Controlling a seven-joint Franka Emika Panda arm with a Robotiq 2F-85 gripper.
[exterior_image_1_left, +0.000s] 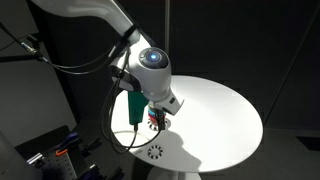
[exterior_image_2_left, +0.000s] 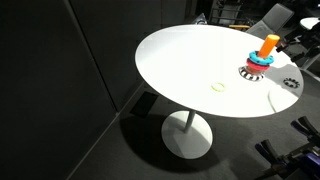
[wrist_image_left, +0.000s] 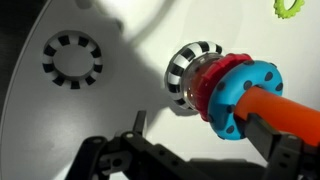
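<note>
A stack of rings stands on the white round table (exterior_image_2_left: 180, 60): a black-and-white ring (wrist_image_left: 178, 78) at the bottom, a red ring (wrist_image_left: 207, 80) above it, then a blue ring with dark dots (wrist_image_left: 228, 98). An orange cylinder (wrist_image_left: 288, 112) rises from the top; the same cylinder (exterior_image_2_left: 269, 45) looks upright from the side. My gripper is open, its fingers apart in the lower part of the wrist view. The right finger overlaps the orange cylinder's edge there; whether they touch I cannot tell.
Lying flat apart from the stack are a second black-and-white ring (wrist_image_left: 72, 60) and a yellow-green ring (exterior_image_2_left: 218, 86). Much of the tabletop is bare. A dark wall panel (exterior_image_2_left: 60, 80) stands beside the table.
</note>
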